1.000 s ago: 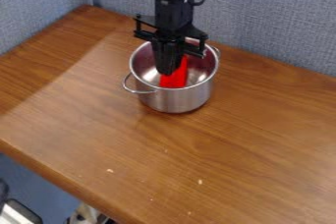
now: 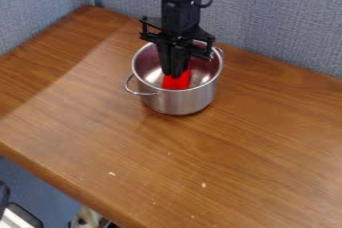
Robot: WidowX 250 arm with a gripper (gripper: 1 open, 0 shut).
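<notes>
A steel pot (image 2: pixel 194 97) with wire handles stands on the wooden table (image 2: pixel 160 162). Inside it lies a red object (image 2: pixel 175 82). My black gripper (image 2: pixel 175 64) reaches down into the pot from above, its lower end over the red object and partly hiding it. Whether the fingers are open or shut on anything is unclear.
Grey padded walls rise behind the table at the back and left. The wood to the left, right and front of the pot is clear.
Compared with about a second ago, my gripper sits lower in the pot and covers more of the red object. The pot looks unmoved.
</notes>
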